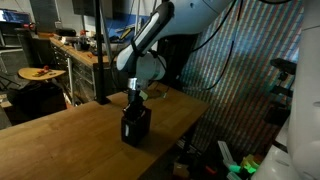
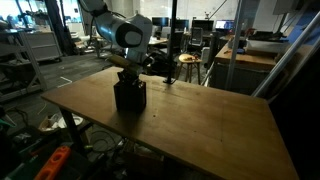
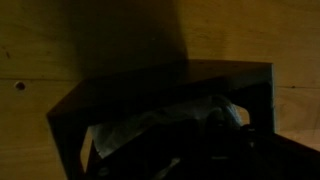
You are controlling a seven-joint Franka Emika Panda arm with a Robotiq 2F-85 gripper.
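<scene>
A black open-topped box (image 1: 136,130) stands upright on the wooden table, a small pale mark on its near side. Directly over its opening is my gripper (image 1: 135,98), its fingertips down at or inside the rim. Pale, crinkled plastic (image 3: 130,133) shows inside the box in the wrist view, against the dark gripper. The fingers appear shut on this plastic, though shadow hides the contact. One exterior view has the box (image 2: 130,97) near the table's far-left part with the gripper (image 2: 130,75) above it.
Much of the wooden table (image 2: 205,125) is bare on both sides of the box. A round stool (image 1: 42,74) and a workbench (image 1: 80,50) stand beyond it. Cables loop around the arm. Red and green items (image 1: 226,153) lie off the table's near side.
</scene>
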